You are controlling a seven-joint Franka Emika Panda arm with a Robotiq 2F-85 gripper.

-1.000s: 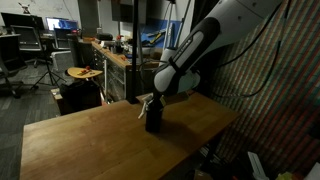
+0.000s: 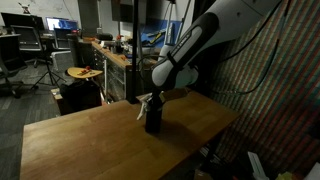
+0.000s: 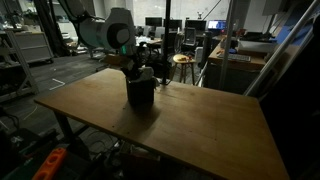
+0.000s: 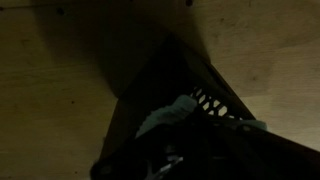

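Observation:
A black bin [image 3: 141, 96] with a perforated side [image 4: 213, 104] stands on the wooden table. Pale cloth [image 2: 143, 106] shows at its top in exterior view 1, and in exterior view 2 light cloth [image 3: 146, 74] shows over the rim. My gripper [image 2: 153, 95] is shut, pointing down right at the bin's mouth. In the dark wrist view, cloth [image 4: 168, 113] bulges out beside the fingers, inside the bin's outline. Shadow hides the fingertips, so I cannot tell whether any cloth is pinched between them.
Bare wooden tabletop [image 2: 75, 145] extends widely to the left of the bin in exterior view 1. A metal post [image 2: 135, 50] rises behind the table. Beyond lie desks, chairs and a round stool [image 3: 182, 60].
The arm appears slightly higher than a second ago. The bin and the visible cloth have not clearly moved.

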